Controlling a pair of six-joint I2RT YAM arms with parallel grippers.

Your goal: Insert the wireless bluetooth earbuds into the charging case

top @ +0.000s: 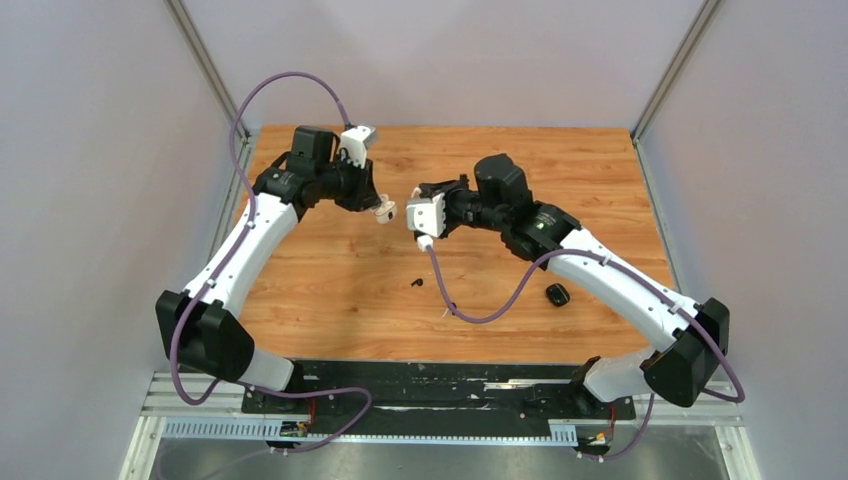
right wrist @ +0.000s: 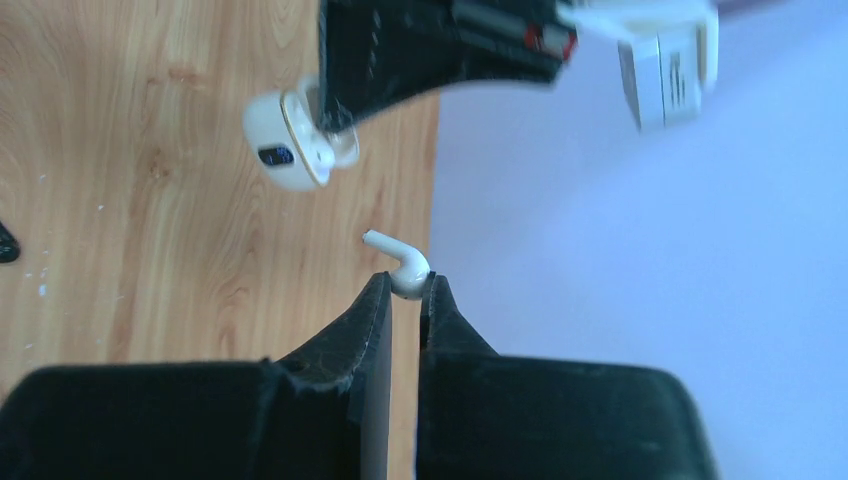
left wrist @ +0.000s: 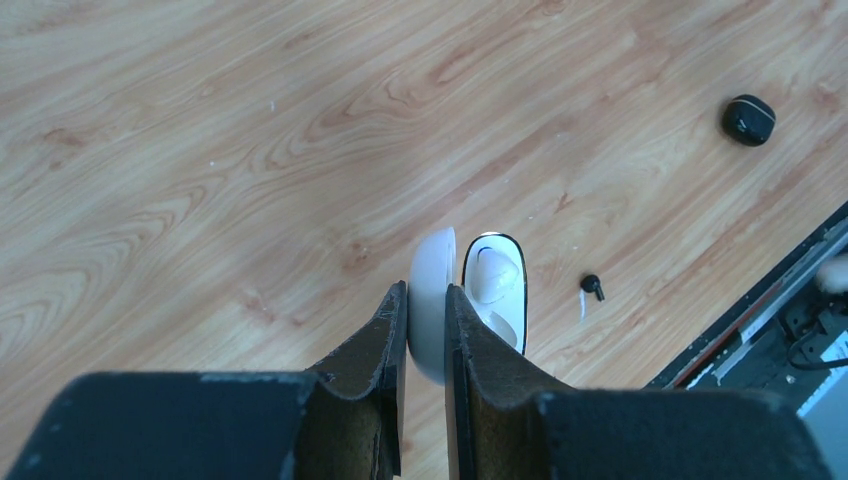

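My left gripper is shut on the white open charging case (top: 385, 212), held above the table in the middle; in the left wrist view its lid is between the fingers and a white earbud (left wrist: 494, 275) shows in one cavity. My right gripper is shut on a white earbud (right wrist: 398, 255) by its round head, the stem sticking up toward the case, which hangs a short way off, apart from it. In the top view the right gripper's tips are hidden by its housing.
A black case (top: 557, 294) lies on the right of the wooden table; small black earbuds (top: 417, 282) lie near the middle front. The table's back area is mostly clear.
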